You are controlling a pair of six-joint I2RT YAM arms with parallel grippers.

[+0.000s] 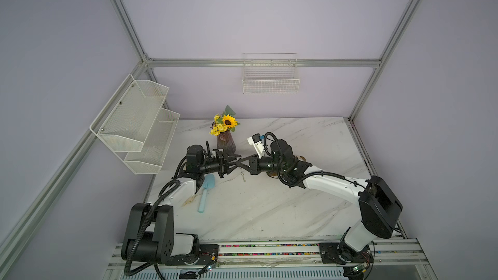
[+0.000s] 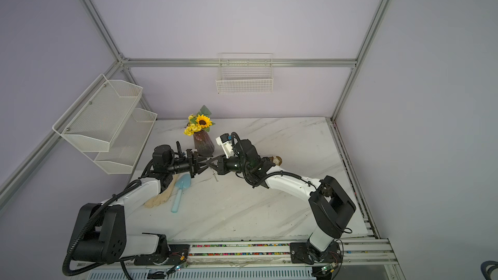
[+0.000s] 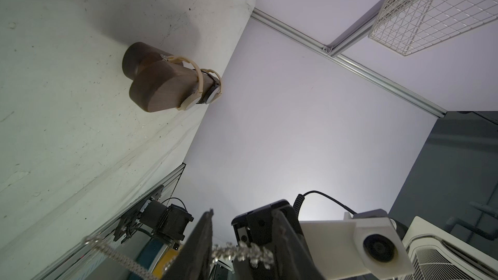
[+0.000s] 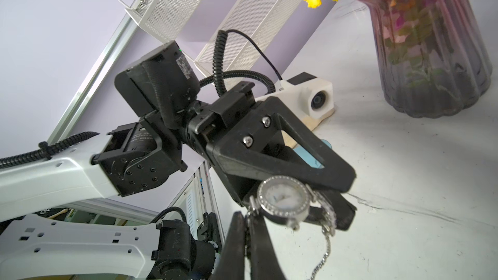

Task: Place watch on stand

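Note:
A silver watch (image 4: 282, 197) with a chain bracelet hangs between the two grippers, which meet above the table's middle. My right gripper is shut on its band. My left gripper (image 1: 234, 159) is part open around the watch, its fingers either side of the face and band in the right wrist view; whether they touch it is unclear. A brown wooden stand (image 3: 158, 85) with other watches on it stands on the table, mostly hidden behind the right arm in both top views.
A vase of flowers (image 1: 226, 143) stands just behind the grippers. A blue scoop (image 1: 203, 197) and a tan glove (image 2: 158, 199) lie at the left front. A wire rack (image 1: 135, 119) is on the left wall. The front middle and back right are clear.

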